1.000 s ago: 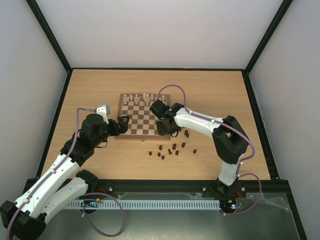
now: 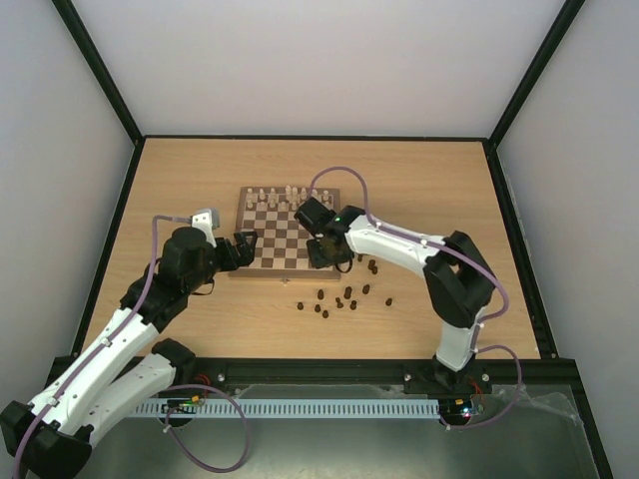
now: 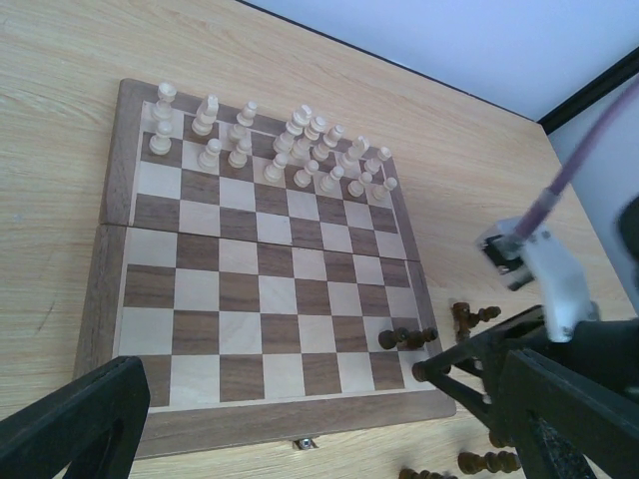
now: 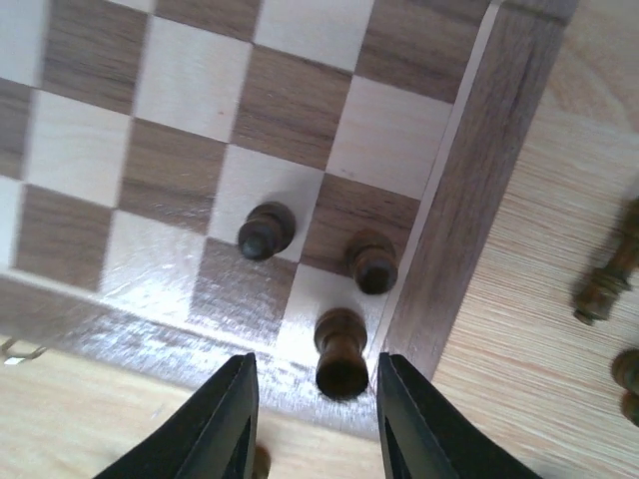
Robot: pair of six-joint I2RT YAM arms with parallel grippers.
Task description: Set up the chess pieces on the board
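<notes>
The wooden chessboard (image 2: 283, 273) lies mid-table with its pale pieces (image 3: 285, 140) standing along the far side. At the near right corner a dark piece (image 4: 341, 374) stands on the light corner square, tilted-looking from this angle. My right gripper is open, its fingers spread to either side of that piece with gaps. Two more dark pieces stand close by: a pawn (image 4: 373, 261) directly behind it and another pawn (image 4: 267, 231) diagonally left. Over the board's left side my left gripper hangs wide open and empty.
Several dark pieces (image 2: 347, 292) lie loose on the table in front of the board and to its right. A metal clasp (image 3: 305, 443) sits at the board's near edge. The board's middle squares are empty, and the table left of it is clear.
The dark piece, gripped before, now stands on the corner square. The left arm is nearly still.
</notes>
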